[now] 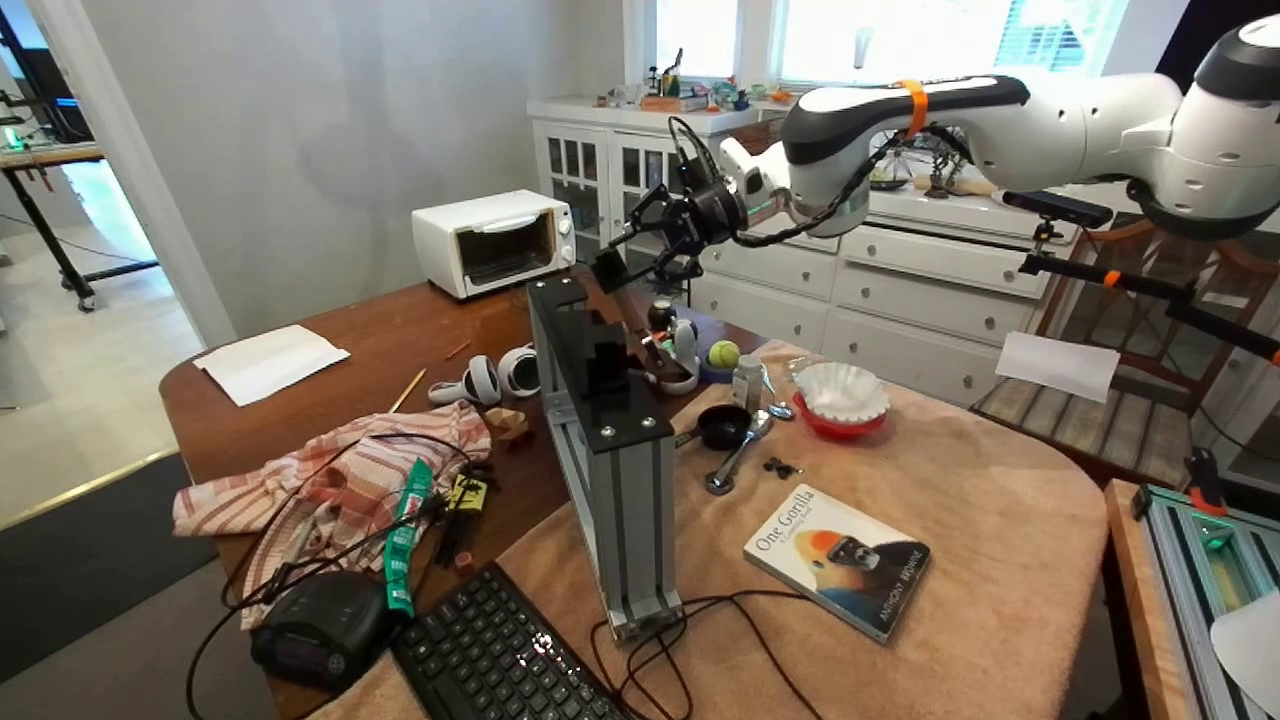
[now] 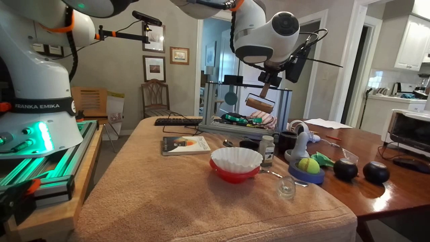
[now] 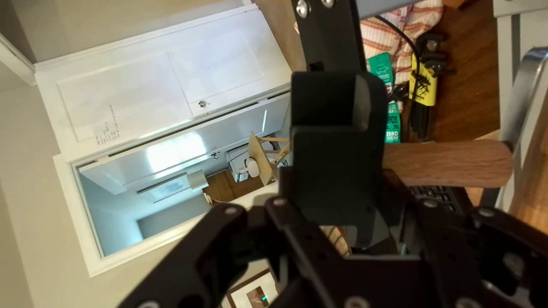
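My gripper (image 2: 270,78) is shut on the wooden handle of a small roller (image 2: 259,105), holding it in the air. The roller hangs downward, its wooden cylinder in a wire bracket. In exterior view 2 it appears in front of a metal frame (image 2: 205,109) with a black top; the distance between them is hard to judge. Exterior view 1 has the gripper above the frame's far end, the roller partly lost behind the black top (image 1: 618,402). A dark finger (image 3: 334,169) fills the middle of the wrist view, and the wooden handle (image 3: 452,164) sticks out to its right.
A white headset (image 1: 482,379), tennis ball (image 1: 723,354), bottle (image 1: 746,382) and red bowl with a paper filter (image 1: 840,402) surround the frame. A keyboard (image 1: 504,648), striped cloth (image 1: 348,462) and book (image 1: 837,559) lie nearer. Bare towel (image 2: 161,201) stretches across the front.
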